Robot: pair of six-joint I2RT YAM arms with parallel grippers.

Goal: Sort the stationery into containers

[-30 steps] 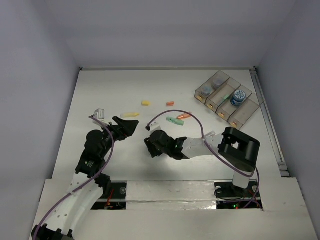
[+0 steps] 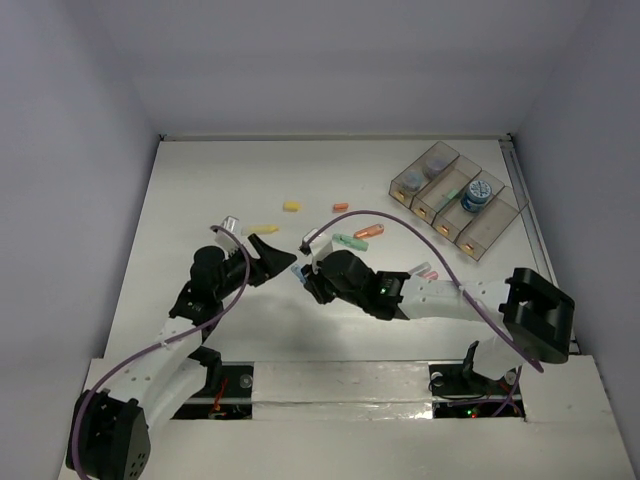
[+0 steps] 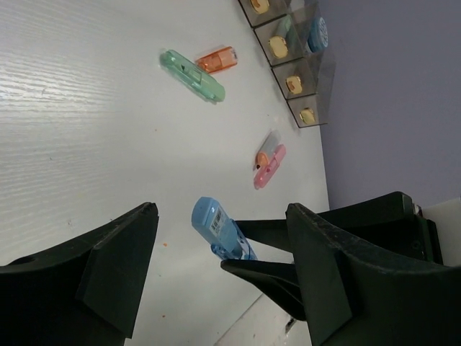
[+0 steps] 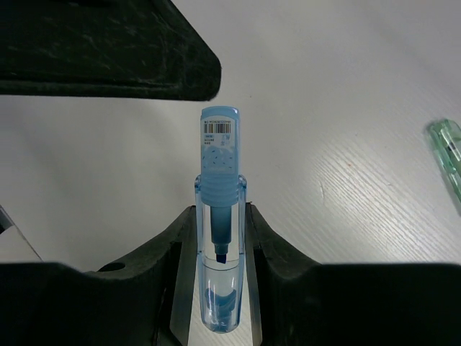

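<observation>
A clear-capped blue highlighter (image 4: 220, 162) is gripped by my right gripper, shut on its transparent cap, with the blue body end pointing out toward the left arm. My left gripper stands open, its fingers wide apart; in its wrist view the blue highlighter (image 3: 216, 225) shows between and beyond them, not touching either. On the table lie a green highlighter (image 2: 350, 241), an orange one (image 2: 369, 231), a yellow one (image 2: 260, 229), and a pink one (image 3: 269, 167) with a clear cap beside it.
A clear organizer with several compartments (image 2: 425, 206) stands at the back right, a blue round-lidded jar (image 2: 476, 195) in it. Small yellow (image 2: 291, 206) and orange (image 2: 340, 207) pieces lie on the back of the table. The table's left side is clear.
My left gripper has moved right toward the blue highlighter. The right gripper has shifted slightly right, its arm swinging outward, and the pink highlighter has come into sight.
</observation>
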